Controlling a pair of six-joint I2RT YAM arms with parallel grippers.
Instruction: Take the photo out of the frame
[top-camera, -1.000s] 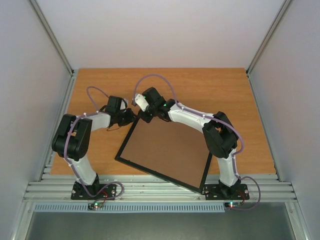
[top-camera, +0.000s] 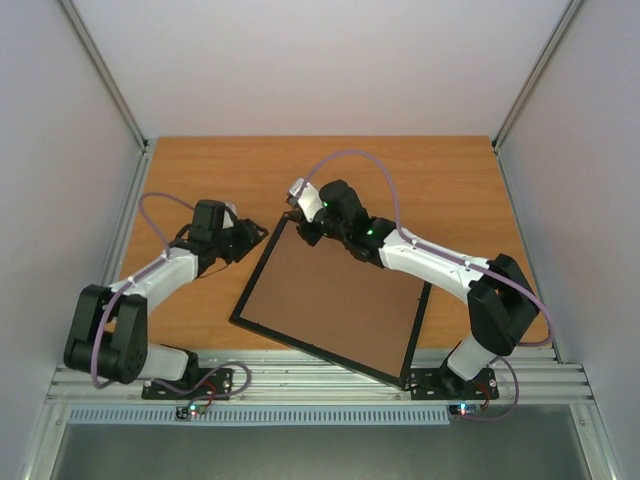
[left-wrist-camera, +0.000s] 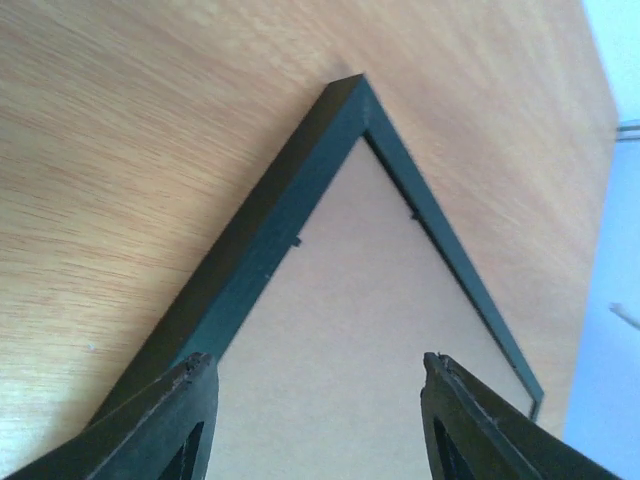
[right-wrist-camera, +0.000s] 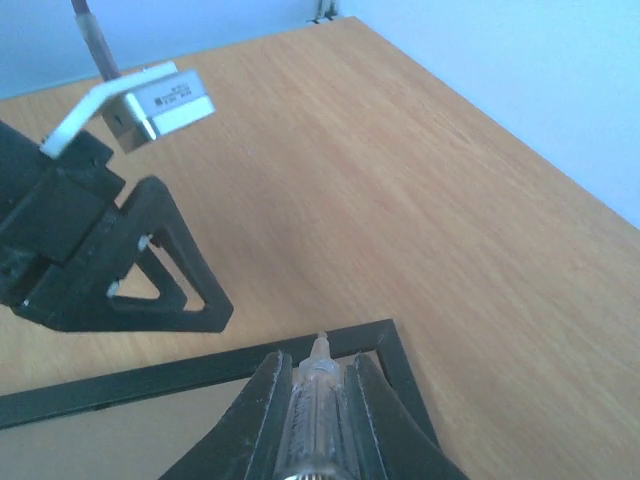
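Note:
The black frame (top-camera: 258, 271) lies on the wooden table with its light brown backing (top-camera: 330, 300) showing, small dark tabs along its inner edge. My left gripper hovers beside the frame's top-left side, its fingers apart with nothing held between them. My right gripper is over the frame's upper corner, fingers shut around a slim translucent piece; what exactly it is cannot be told. The photo is not visible.
The wooden table (top-camera: 470, 190) is bare behind and around the frame. White walls enclose it at the back and sides. Both arms' cables loop above them.
My left gripper has drawn back to the left and toward the front edge, away from the frame's corner. My right gripper has shifted to the right.

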